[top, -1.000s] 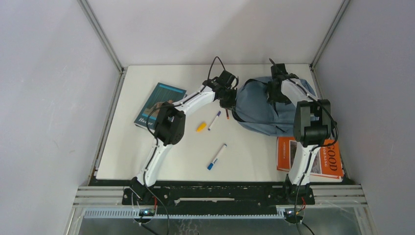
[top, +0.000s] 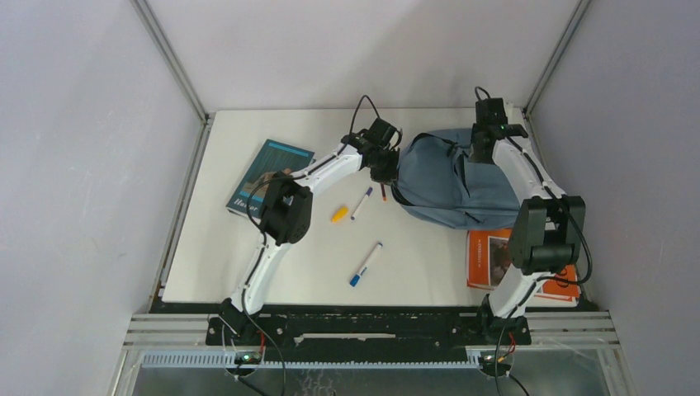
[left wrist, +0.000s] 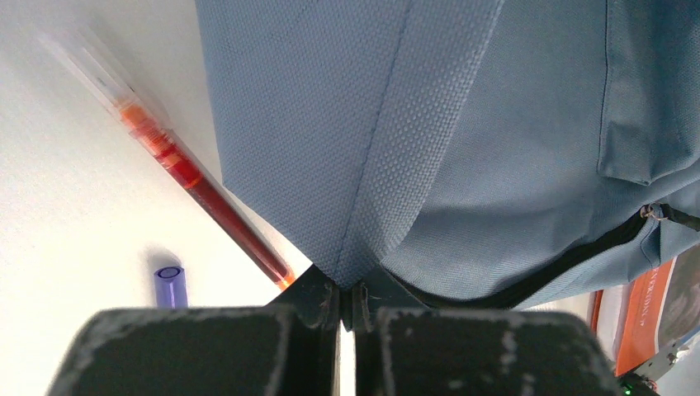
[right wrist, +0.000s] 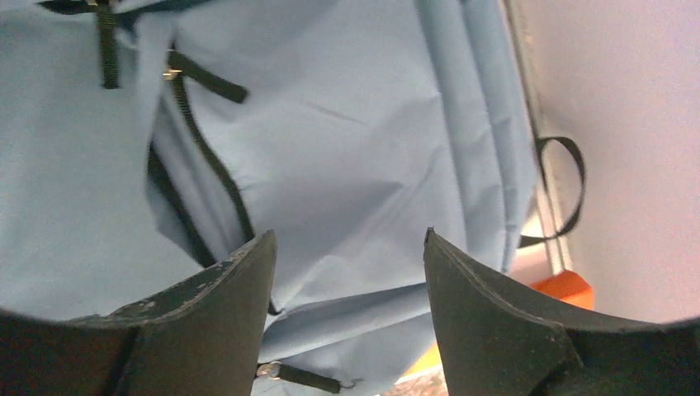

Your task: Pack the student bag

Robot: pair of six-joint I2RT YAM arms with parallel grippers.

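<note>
The blue-grey bag (top: 442, 194) lies on the right half of the table, its black zip open in the right wrist view. My left gripper is shut at the bag's left edge, with the fabric's corner (left wrist: 342, 256) pinched at its fingertips. Above the bag's far right part, my right gripper stands open with nothing between its fingers. A dark red pen (left wrist: 223, 210) rests beside the bag. Left of it are a white marker (top: 361, 203) and a yellow highlighter (top: 339, 214). Nearer the front lies a blue-capped marker (top: 366, 264).
A teal book (top: 285, 157) lies at the left, partly under my left arm. Orange books (top: 479, 260) sit at the front right, partly hidden by my right arm. The front middle of the table is mostly free. Walls enclose the back and sides.
My right arm has swung to the right and its gripper has risen off the bag's opening. The left arm, the bag and the pens look unmoved.
</note>
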